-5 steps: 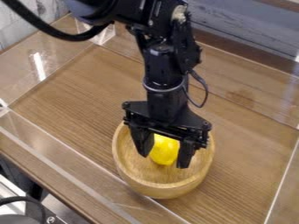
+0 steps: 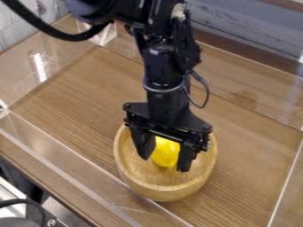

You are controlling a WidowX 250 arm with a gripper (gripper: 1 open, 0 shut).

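Note:
A round wooden bowl (image 2: 154,183) sits on the table in the lower middle of the camera view. Inside it rests a yellow object (image 2: 166,154), partly covered by my black gripper (image 2: 165,152). The gripper hangs over the bowl, its fingers open on either side of the yellow object. Whether they touch it is hard to tell.
Bare wooden table (image 2: 71,106) surrounds the bowl to the left, right and behind. Clear panels line the table's left side and front-left edge. A pale wall stands at the back, and a dark cable lies at the lower left corner.

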